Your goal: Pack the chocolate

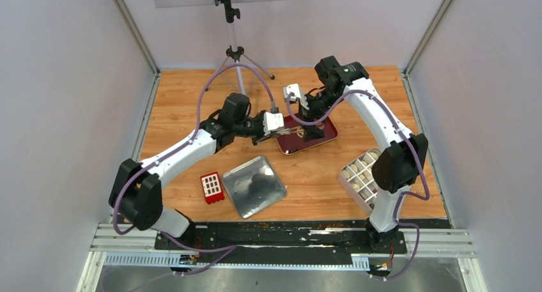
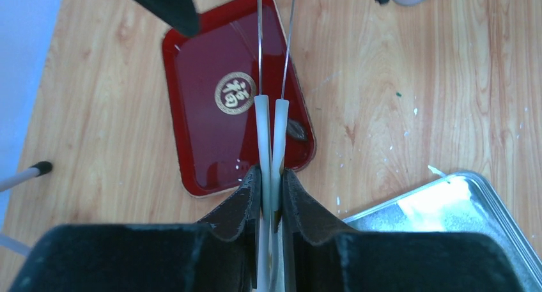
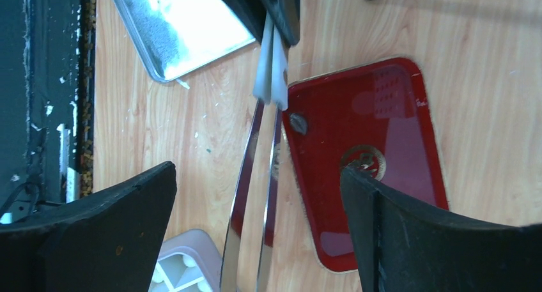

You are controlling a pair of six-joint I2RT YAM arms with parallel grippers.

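Observation:
My left gripper point(image 1: 271, 133) holds a pair of long tongs point(image 2: 262, 132) with pale blue handles and thin metal arms, pointing out over the red tray point(image 1: 307, 145) with its round gold emblem. My right gripper is open around the metal arms of the tongs, its black fingers on either side. The grid box of round chocolates point(image 1: 361, 177) stands at the lower right, partly behind the right arm.
A silver tray point(image 1: 254, 186) lies front centre, a small red box point(image 1: 212, 188) to its left. A tripod point(image 1: 236, 65) stands at the back. Bare table lies left of the red tray.

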